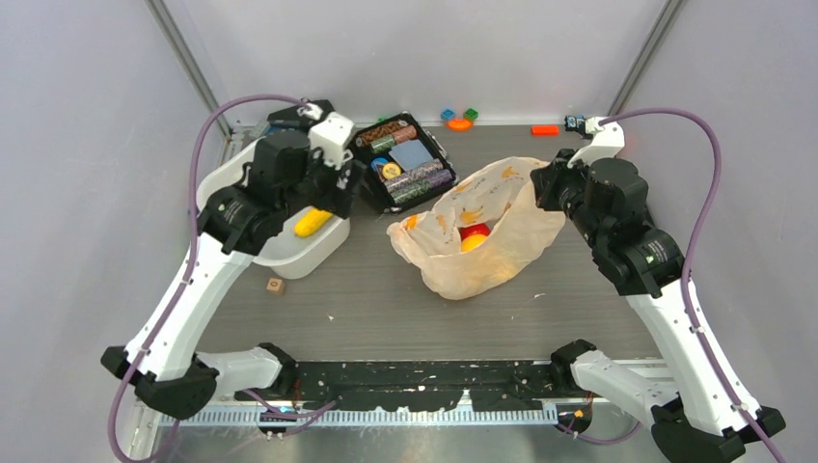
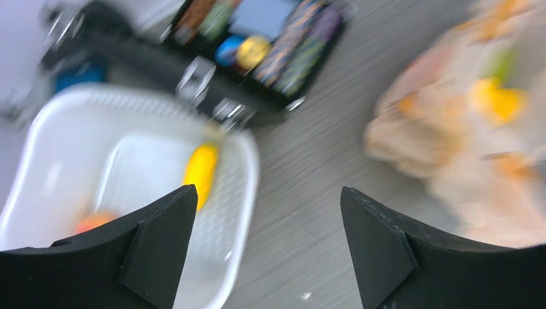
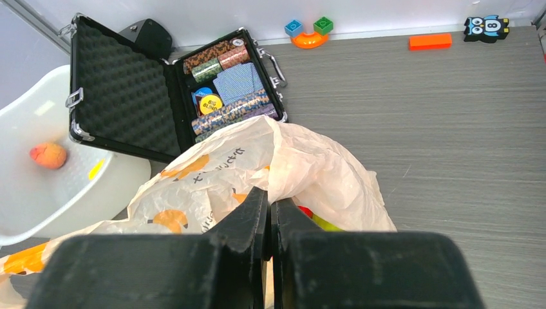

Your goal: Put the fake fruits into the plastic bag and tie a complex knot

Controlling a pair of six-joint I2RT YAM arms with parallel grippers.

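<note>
The open plastic bag [image 1: 434, 256] rests mid-table, a red fruit [image 1: 475, 231] and a yellow one [image 1: 473, 242] inside. My right gripper is shut on the bag's upper edge. My left gripper is open over the white bin [image 1: 304, 260], nothing between its fingers; its view is blurred. In the bin lie a yellow corn cob [image 2: 201, 172] and a peach-like fruit [image 3: 48, 154], the latter hidden by the arm in the top view.
An open poker case [image 3: 122, 96] stands behind the bin. Small blocks [image 3: 324, 26] and an orange bar [image 3: 430, 41] lie along the back edge. A wooden cube [image 1: 275, 285] sits front left. Bare table lies front and right.
</note>
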